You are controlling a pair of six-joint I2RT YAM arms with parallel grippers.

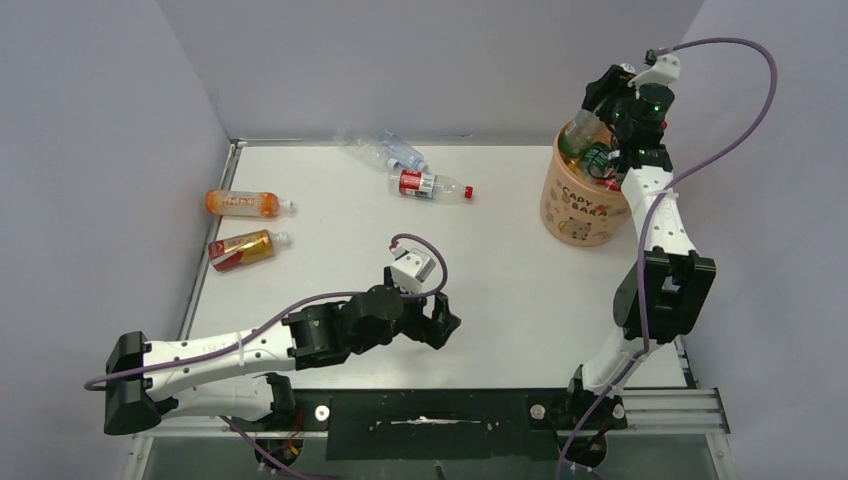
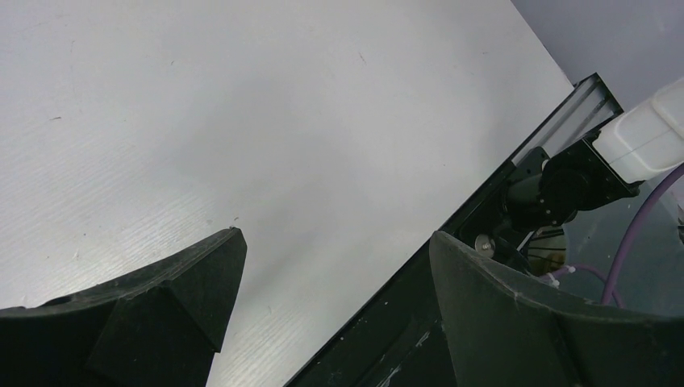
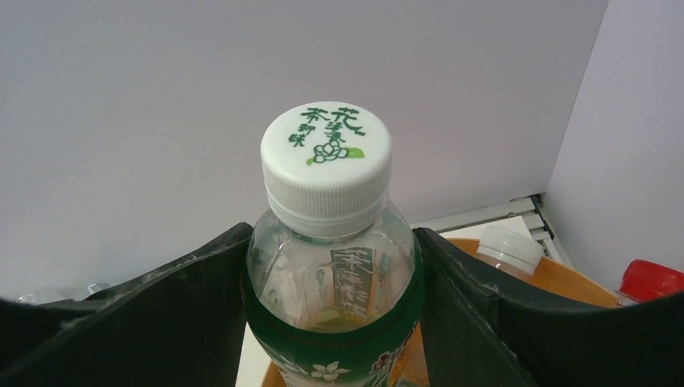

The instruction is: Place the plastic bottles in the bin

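Note:
My right gripper (image 1: 610, 85) is at the top of the bin (image 1: 575, 212), shut on a clear green-labelled bottle (image 3: 331, 330) with a white cap; the bin holds several bottles. My left gripper (image 1: 432, 320) stands open and empty over the bare front-middle table. Lying on the table are a red-labelled clear bottle (image 1: 430, 187), two pale clear bottles (image 1: 400, 150) behind it, and at the left an orange bottle (image 1: 240, 205) and a gold-red bottle (image 1: 240, 252).
Grey walls enclose the back and sides of the white table (image 1: 520, 300). The centre and front of the table are clear.

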